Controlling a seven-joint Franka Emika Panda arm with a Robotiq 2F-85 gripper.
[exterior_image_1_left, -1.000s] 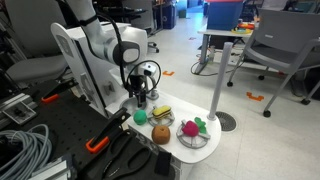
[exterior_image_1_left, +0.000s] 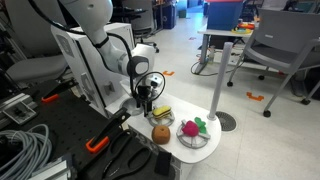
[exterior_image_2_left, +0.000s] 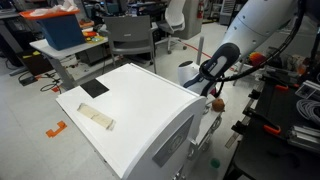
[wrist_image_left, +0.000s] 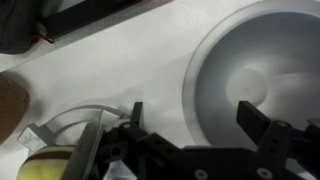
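My gripper hangs low over the white table, its two dark fingers apart and a grey bowl's rim seen between them. A grey bowl (wrist_image_left: 215, 45) fills the right of the wrist view, its near rim passing between and behind the fingers. At the lower left of that view is a yellow item (wrist_image_left: 45, 165) beside a metal-rimmed dish (wrist_image_left: 75, 115). Exterior view 1 has the yellow item (exterior_image_1_left: 161, 112) on a dish just right of the gripper (exterior_image_1_left: 143, 105). Nearer the front lies a round brown item (exterior_image_1_left: 161, 133).
A second dish holds a red item (exterior_image_1_left: 200, 122) and something green, to the right. A grey post (exterior_image_1_left: 217, 78) rises from the white table (exterior_image_1_left: 190, 152) behind it. Black tools and a cable (exterior_image_1_left: 25, 150) lie on the dark table at the front left.
My arm has come down and forward towards the front of the white table. The round green item at the front left, plain about a second ago, no longer shows clearly.
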